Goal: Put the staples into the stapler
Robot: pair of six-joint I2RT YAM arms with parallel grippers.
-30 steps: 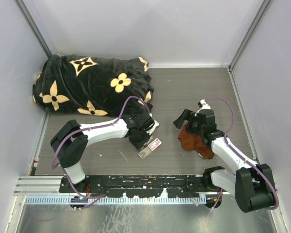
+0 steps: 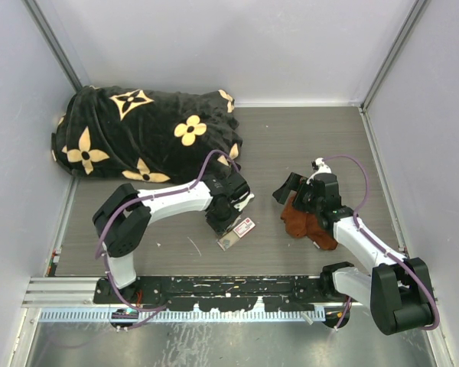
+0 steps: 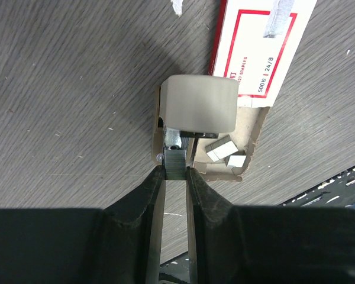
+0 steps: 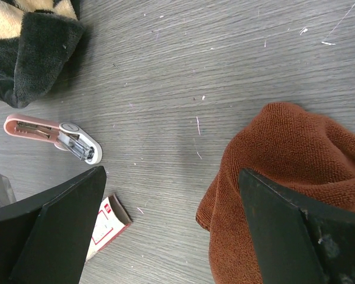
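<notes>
In the left wrist view my left gripper is shut on a small silvery strip of staples (image 3: 176, 163), pinched at the fingertips. Just beyond the strip is a pale grey rounded block (image 3: 196, 103); what it is I cannot tell. The red-and-white staple box (image 3: 257, 59) lies to the right of it, its open tray (image 3: 261, 121) showing a few staple pieces (image 3: 223, 149). The stapler (image 4: 53, 133), pink and white, rests opened on the table in the right wrist view. Over at the right, my right gripper stands open with nothing between its fingers.
A brown cloth (image 4: 284, 154) lies under and beside my right gripper. The black patterned blanket (image 2: 153, 134) fills the back left. Between the cloth and the stapler the table (image 4: 160, 118) is bare.
The left gripper has shifted slightly toward the upper right in the top view, staying near the box and stapler, while its forearm has swung rightward. My right arm has kept its place.
</notes>
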